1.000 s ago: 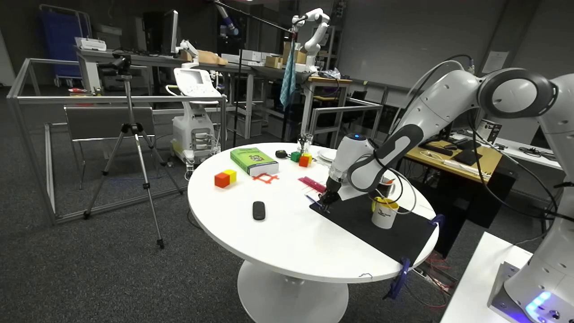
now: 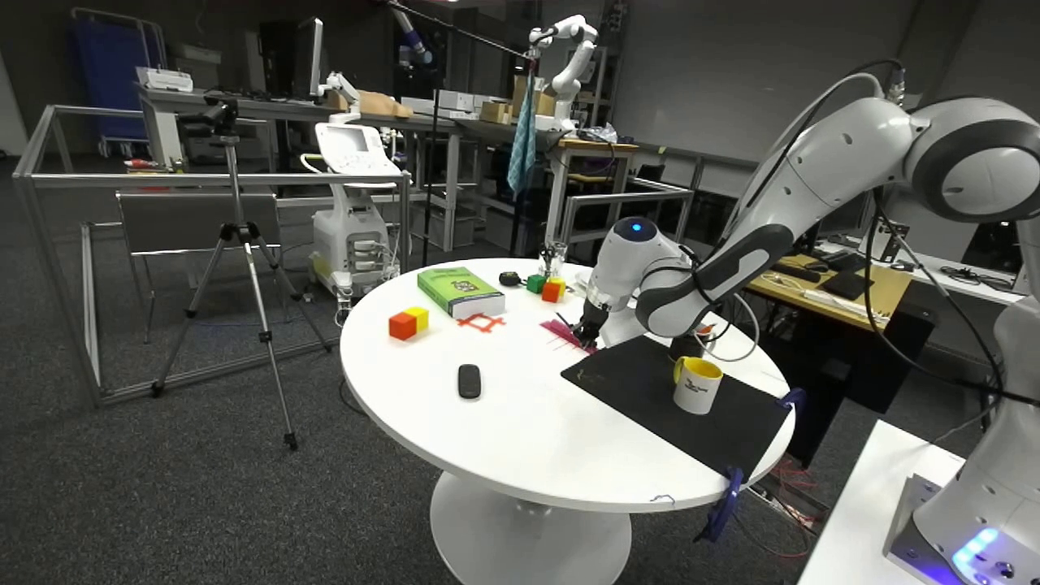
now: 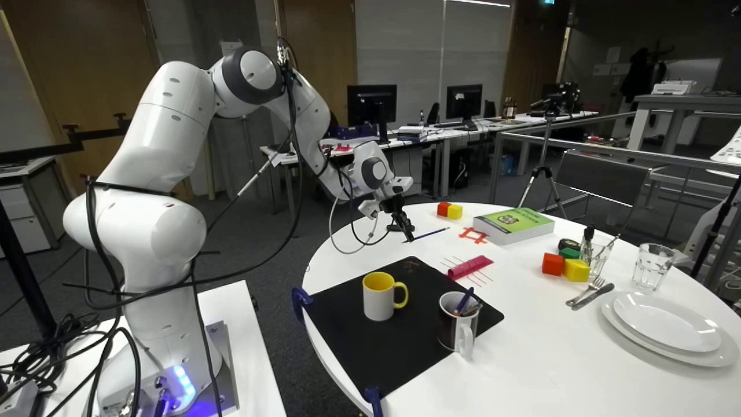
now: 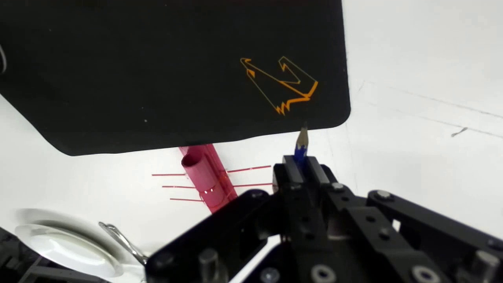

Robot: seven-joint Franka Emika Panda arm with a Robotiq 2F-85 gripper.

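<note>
My gripper is shut on a blue pencil [image 4: 301,150], whose bare wood point sticks out past the fingertips towards the mat's edge. In exterior view 2 the pencil [image 3: 429,234] extends sideways from the gripper [image 3: 408,235]. A pink tube-like holder [image 4: 200,169], with thin red lines on either side of it, lies left of the fingers in the wrist view. Exterior view 1 has the gripper [image 2: 587,336] right by this pink holder [image 2: 557,333], partly covering it. The black mat [image 4: 141,75] bears an orange outline drawing near its corner.
On the mat stand a yellow-lined mug [image 3: 379,299] and a mug with pens [image 3: 455,326]. A green book [image 3: 514,223], coloured cubes [image 3: 553,264], glasses [image 3: 651,266] and plates [image 3: 667,323] occupy other parts of the table. A dark case [image 2: 469,381] lies in the open front-left area.
In exterior view 1 my gripper has moved up from the mat's corner, and now hides part of the pink holder. The arm has lifted somewhat. The objects on the table stay put.
</note>
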